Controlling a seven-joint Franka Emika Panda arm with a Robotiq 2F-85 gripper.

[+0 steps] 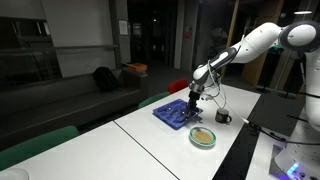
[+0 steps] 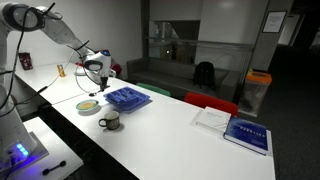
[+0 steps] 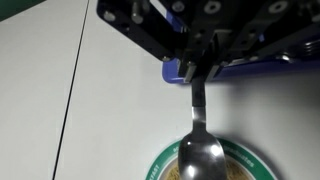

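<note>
In the wrist view a metal spoon (image 3: 203, 152) extends from my gripper, which is shut on its handle. Its bowl end lies over the near part of a green-rimmed bowl (image 3: 165, 158) with brownish grainy contents. From outside, that bowl (image 1: 202, 137) stands on the white table, and my gripper (image 1: 192, 116) is low beside the blue tray (image 1: 172, 113). The second exterior view has the bowl (image 2: 88, 106) left of the tray (image 2: 127, 98); the spoon is too small to make out there.
A dark mug (image 1: 222, 116) stands right of the bowl, near the table's edge. Cutlery appears to lie in the tray. A blue book (image 2: 246, 135) and a white board-like item (image 2: 212, 120) lie farther along the table. Much of the white table is clear.
</note>
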